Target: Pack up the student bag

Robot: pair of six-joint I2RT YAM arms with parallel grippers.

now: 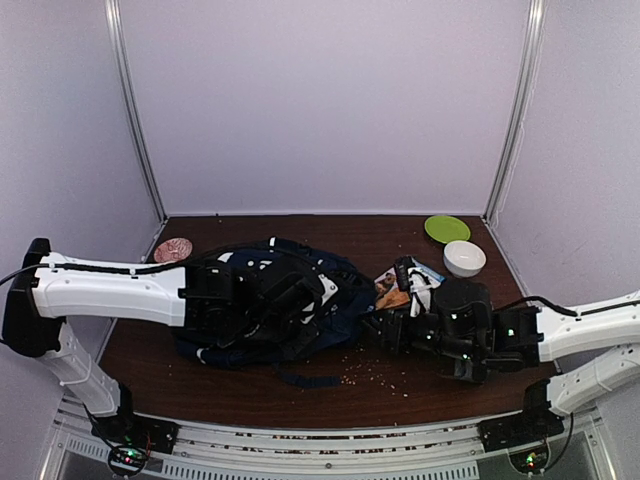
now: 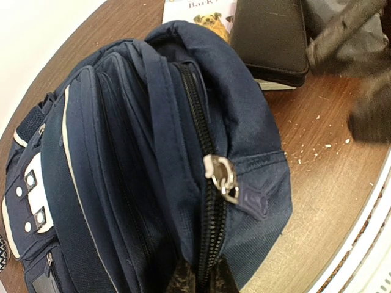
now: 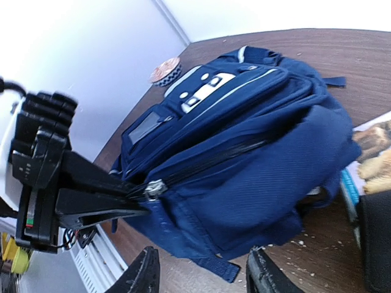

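Note:
A navy backpack (image 2: 122,159) lies on its side across the middle-left of the table, with a silver zipper pull (image 2: 221,177). My left gripper is shut on the backpack by the zipper end. My right gripper stands off to the backpack's right, its fingers apart with nothing between them. To the right lie a picture book (image 2: 195,12) with a dog on its cover and a black zipped case (image 2: 269,39).
A green plate (image 1: 446,228) and a white bowl (image 1: 464,258) stand at the back right, a patterned bowl (image 1: 173,250) at the back left. Crumbs are scattered on the table in front of the bag. The back middle is clear.

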